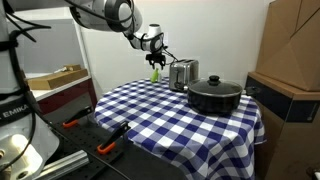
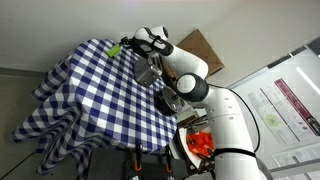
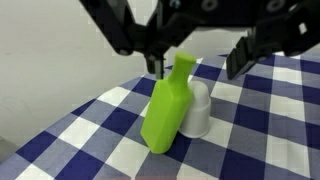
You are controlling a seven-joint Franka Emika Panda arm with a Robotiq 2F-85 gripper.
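Note:
A green bottle-like object [image 3: 168, 112] stands on the checked tablecloth in the wrist view, with a small white cylinder [image 3: 196, 112] close behind it on the right. My gripper is above them, its dark blurred fingers [image 3: 244, 57] apart, and nothing shows held. The green top appears in the gap nearer the left finger; whether they touch, I cannot tell. In exterior view 1 the green object [image 1: 155, 75] shows just below the gripper [image 1: 157, 64] at the table's far end. Exterior view 2 has the green object [image 2: 114, 51] near the cloth's far edge.
A silver toaster [image 1: 183, 75] stands to the right of the green object, and a black lidded pot [image 1: 215, 95] is nearer the camera. The left and front parts of the blue-and-white tablecloth [image 1: 150, 110] are clear.

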